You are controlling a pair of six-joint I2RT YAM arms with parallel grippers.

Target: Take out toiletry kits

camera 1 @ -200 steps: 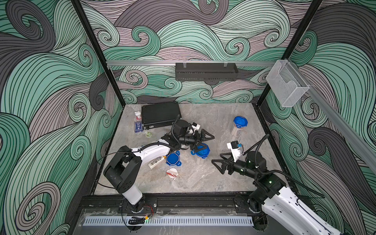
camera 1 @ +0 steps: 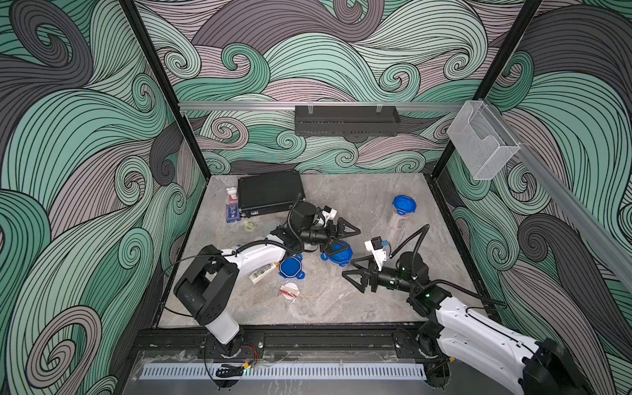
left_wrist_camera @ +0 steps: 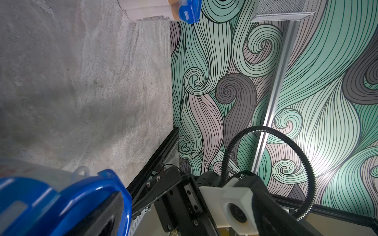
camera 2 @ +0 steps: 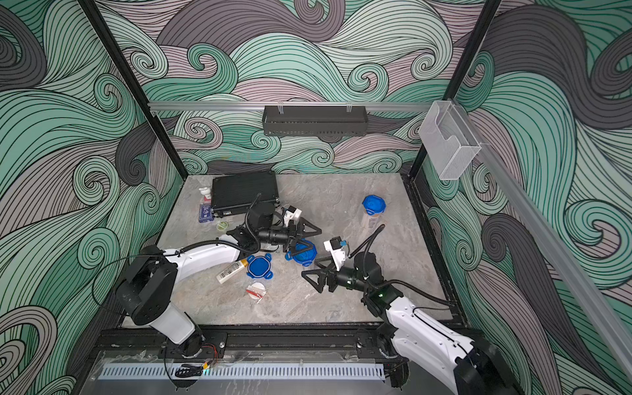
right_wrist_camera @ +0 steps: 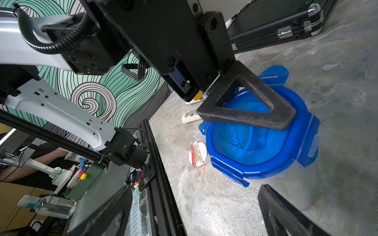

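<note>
A clear container with a blue lid stands upright mid-table, its lid partly behind my left gripper. That gripper is open, one finger lying over the lid in the right wrist view; whether it touches cannot be told. Right of the container, my right gripper is open too, facing it with nothing between its fingers. A loose blue lid lies to the left, and another blue-lidded container stands at the back right. Close by, the lid's blue clip fills the left wrist view's lower corner.
A black case lies shut at the back left, beside a bottle and a green ring. A white tube and cotton swabs on a white disc lie front left. The back middle and right side are mostly bare.
My right gripper has moved left, closer to the middle container, its fingers still apart. My left arm and the containers look unmoved.
</note>
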